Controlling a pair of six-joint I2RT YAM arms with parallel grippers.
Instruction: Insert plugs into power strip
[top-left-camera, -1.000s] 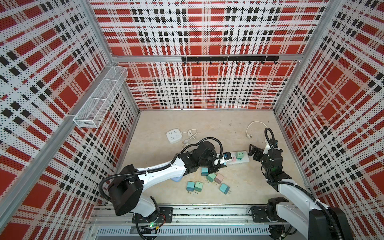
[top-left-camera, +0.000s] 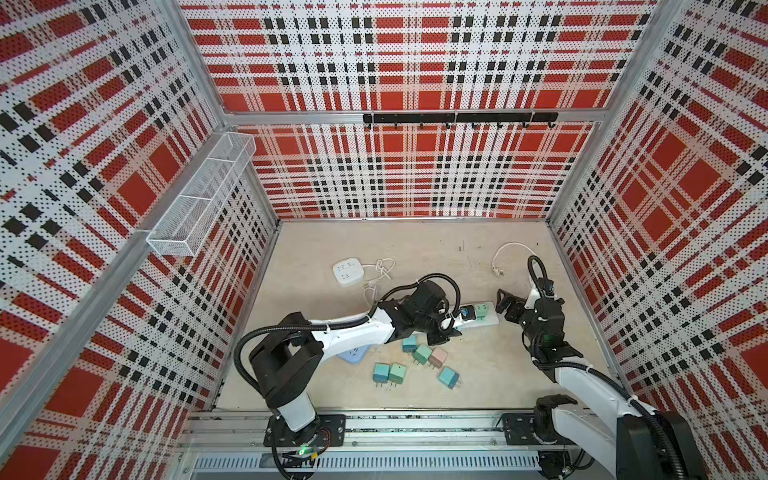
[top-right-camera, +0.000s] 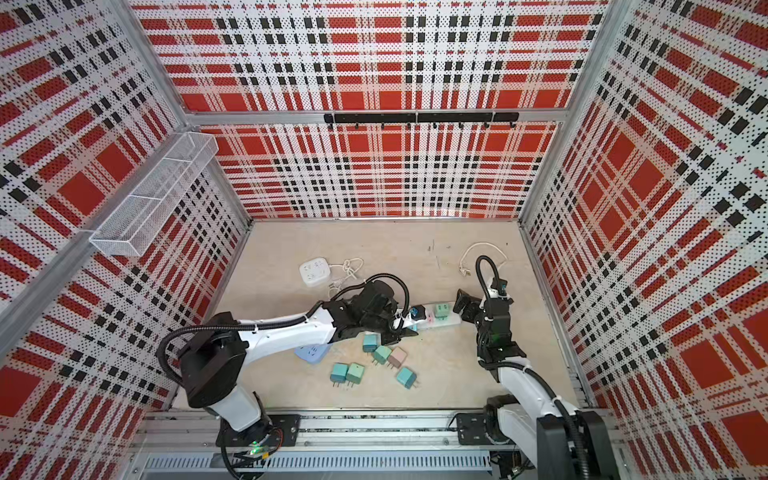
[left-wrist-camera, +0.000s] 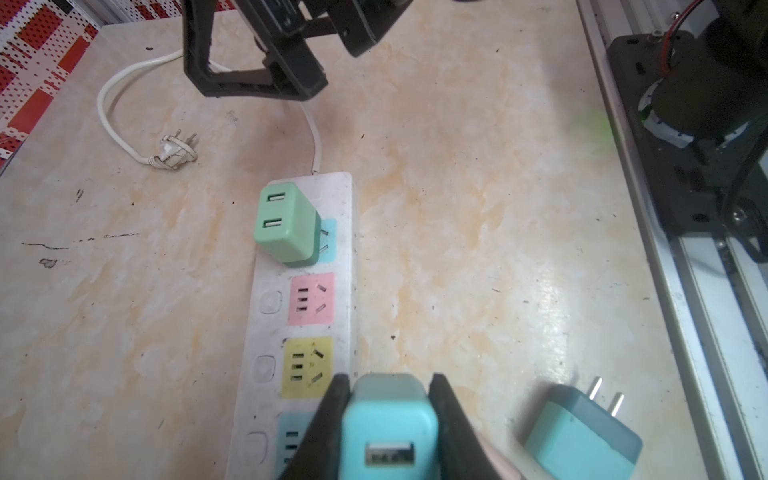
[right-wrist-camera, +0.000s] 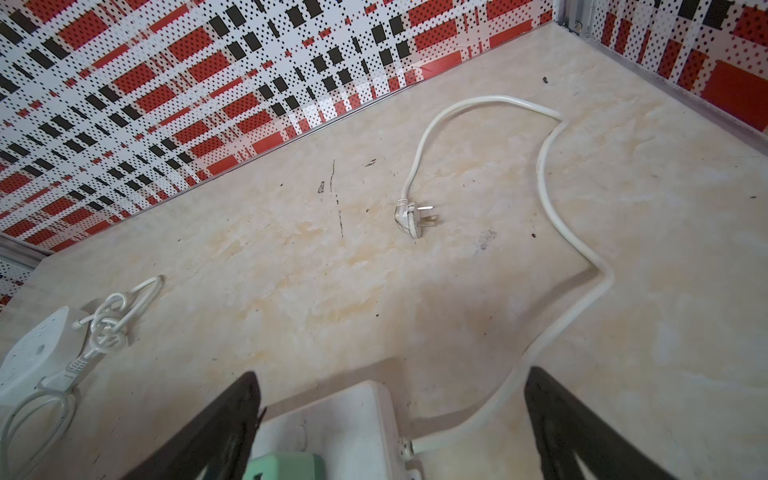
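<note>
In the left wrist view my left gripper is shut on a cyan plug (left-wrist-camera: 389, 424) with a USB port, held over the near end of the white power strip (left-wrist-camera: 264, 328). A green plug (left-wrist-camera: 284, 224) sits in the strip's far end; the pink and yellow socket panels are bare. My right gripper is open above the strip's far end, empty. Several loose cyan, green and pink plugs (top-left-camera: 397, 372) lie on the table in front of the strip.
A small white socket box (top-left-camera: 349, 270) with knotted cord stands at back left, a blue object (top-right-camera: 310, 353) under the left arm. The strip's cable (right-wrist-camera: 576, 240) loops at back right. A wire basket (top-left-camera: 192, 208) hangs on the left wall.
My left arm has risen and reached rightward along the strip, carrying the held plug toward the green one. My right arm has stayed essentially still.
</note>
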